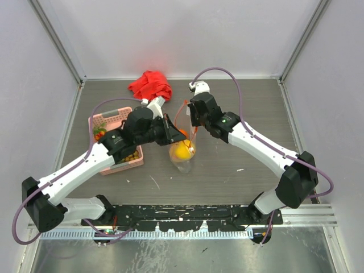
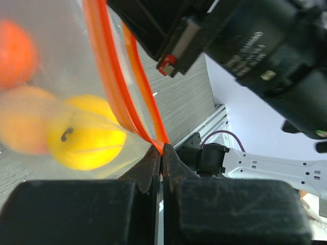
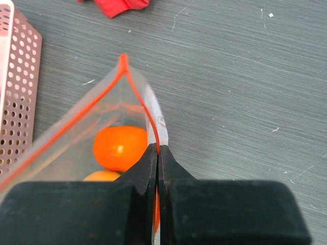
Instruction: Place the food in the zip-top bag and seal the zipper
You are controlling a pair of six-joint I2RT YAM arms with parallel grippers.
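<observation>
A clear zip top bag (image 1: pixel 181 161) with an orange zipper edge holds a yellow fruit (image 1: pixel 183 150) and orange-coloured food (image 3: pixel 120 148). In the left wrist view the bag's orange rim (image 2: pixel 134 120) runs down into my left gripper, which is shut on it. My right gripper is shut on another stretch of the orange rim, seen in the right wrist view. Between the two holds the bag's mouth stands partly spread, with the rim peaking beyond the right gripper. Both arms hide part of the bag from above.
The pink basket (image 1: pixel 136 162) with small fruit and vegetables stands left, partly under the left arm. A red cloth (image 1: pixel 151 85) lies at the back. The table is clear to the right (image 3: pixel 245 102) and in front.
</observation>
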